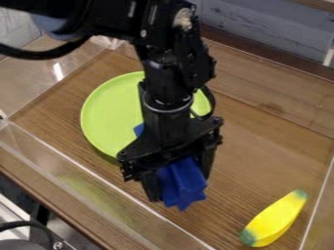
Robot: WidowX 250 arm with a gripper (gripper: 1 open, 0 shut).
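Observation:
My black gripper (170,161) points down over a blue object (183,190) near the front of the wooden surface, its fingers around or just above it; whether they touch it is hidden. A green plate (104,117) lies behind, partly covered by my arm. A small blue patch also shows at the plate beside the gripper.
A yellow banana (274,220) lies at the front right. The wooden table (261,127) is otherwise clear at the right and back. A clear low wall runs along the front left edge, with a cable outside it.

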